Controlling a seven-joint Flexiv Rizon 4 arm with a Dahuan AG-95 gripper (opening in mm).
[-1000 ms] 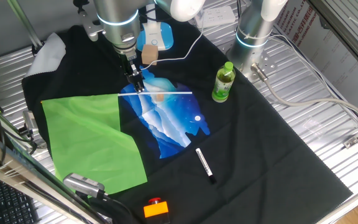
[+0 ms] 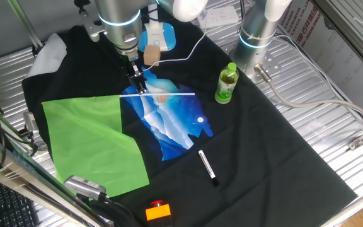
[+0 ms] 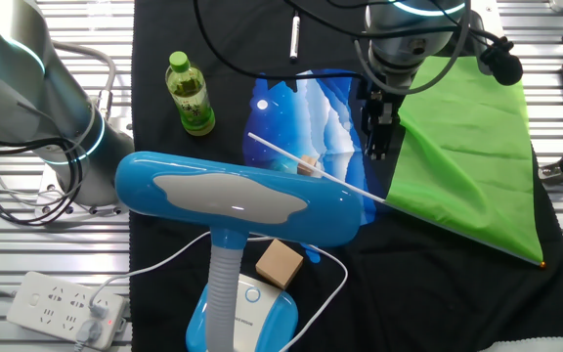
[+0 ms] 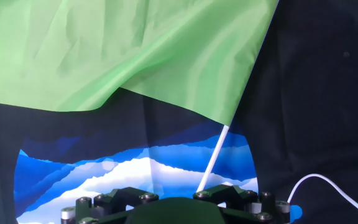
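A green flag (image 2: 93, 142) lies spread on the black cloth, its white pole (image 2: 175, 94) reaching out over a blue printed sheet (image 2: 169, 120). In the wrist view the flag (image 4: 135, 50) fills the upper part, and its pole (image 4: 214, 158) runs down toward my right finger (image 4: 219, 194). My gripper (image 2: 137, 90) points down beside the pole near the flag's corner. In exterior view 2 my arm hangs at the flag's edge, its gripper (image 3: 375, 152) seen side-on. The fingers stand apart in the wrist view, with nothing visibly held between them; their lower parts are cut off.
A green-capped bottle (image 2: 227, 83) stands right of the sheet. A marker (image 2: 208, 168), a wooden block (image 2: 151, 55), a blue-and-white lamp (image 2: 158, 36) and a red-topped button box (image 2: 159, 212) surround the area. The cloth's right side (image 2: 270, 157) is otherwise clear.
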